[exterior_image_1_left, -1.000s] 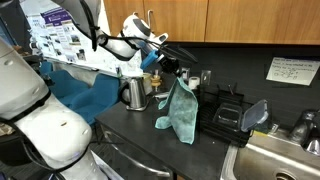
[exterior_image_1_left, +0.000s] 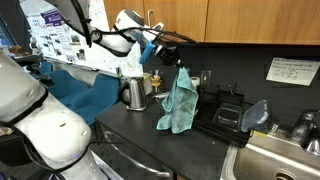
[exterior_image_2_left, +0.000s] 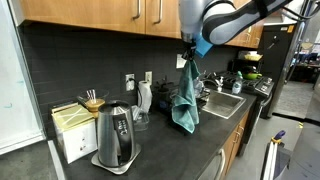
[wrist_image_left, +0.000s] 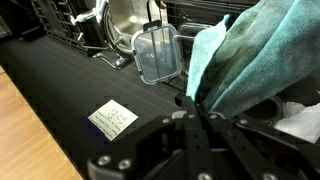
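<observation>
A teal cloth (exterior_image_1_left: 180, 104) hangs in folds from my gripper (exterior_image_1_left: 180, 66), high over the counter. In the second exterior view the cloth (exterior_image_2_left: 187, 98) drapes straight down below the gripper (exterior_image_2_left: 187, 62), its lower end above or near the counter; whether it touches cannot be told. The wrist view shows the cloth (wrist_image_left: 262, 62) bunched at the fingertips, spreading to the upper right. My fingers are shut with the cloth's pinched end between them.
A black dish rack (exterior_image_1_left: 222, 112) stands behind and right of the cloth, beside the sink (exterior_image_1_left: 262, 160). A kettle (exterior_image_2_left: 116, 137) and a paper-filled box (exterior_image_2_left: 76, 132) stand at the other end. The counter's front (exterior_image_1_left: 150, 135) is clear.
My gripper has risen slightly, lifting the cloth. Its lower part, flared out to the left a second ago, still hangs that way. Little differs from a second ago.
</observation>
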